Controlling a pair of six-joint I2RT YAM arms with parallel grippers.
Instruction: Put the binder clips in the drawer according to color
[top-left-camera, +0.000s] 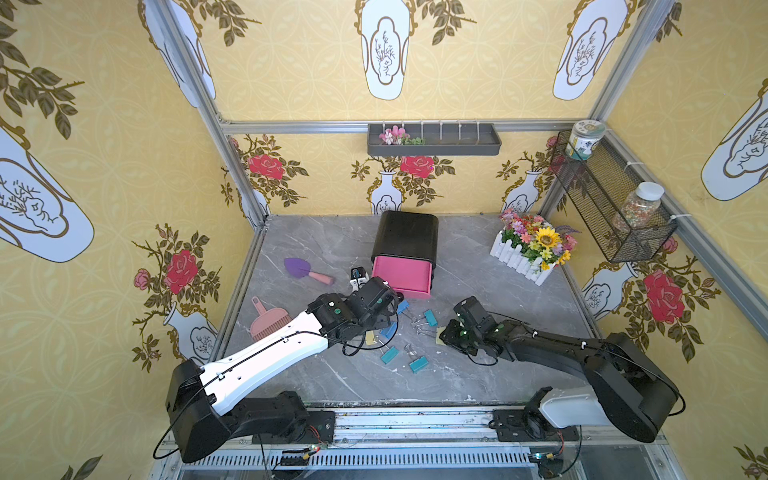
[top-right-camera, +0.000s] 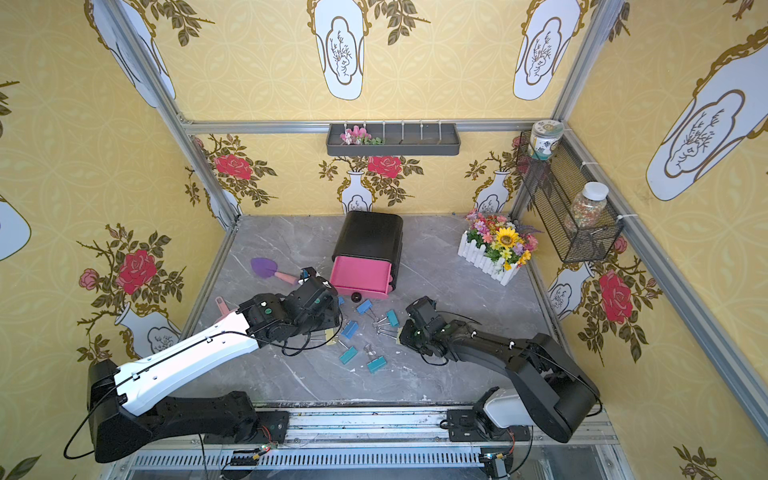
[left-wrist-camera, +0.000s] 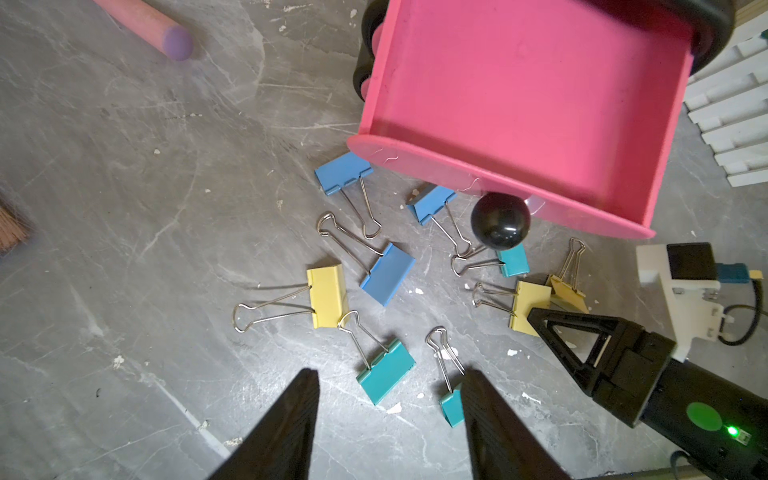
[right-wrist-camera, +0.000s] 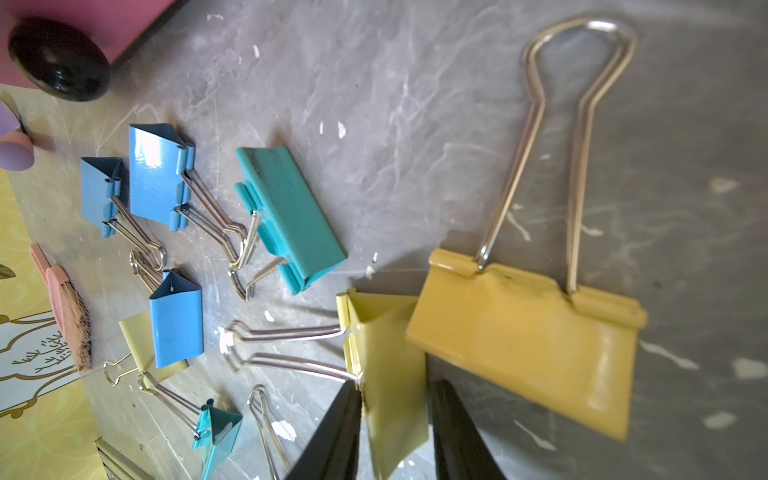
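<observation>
A pink drawer (left-wrist-camera: 528, 96) with a black knob (left-wrist-camera: 500, 220) stands pulled out of a black housing (top-left-camera: 406, 232). Blue clips (left-wrist-camera: 386, 272), teal clips (left-wrist-camera: 384, 372) and yellow clips (left-wrist-camera: 326, 296) lie scattered before it on the grey table. My left gripper hangs above them, open and empty. My right gripper is low over a yellow clip (right-wrist-camera: 384, 344), one finger at each side of its body, open; whether they touch it is unclear. Another yellow clip (right-wrist-camera: 520, 336) lies just to its right in the right wrist view.
A purple spatula (top-left-camera: 296, 266) and pink brush (top-left-camera: 268, 321) lie at the left. A flower planter (top-left-camera: 520, 260) stands at the back right, under a wire basket (top-left-camera: 612, 200). The table between drawer and planter is clear.
</observation>
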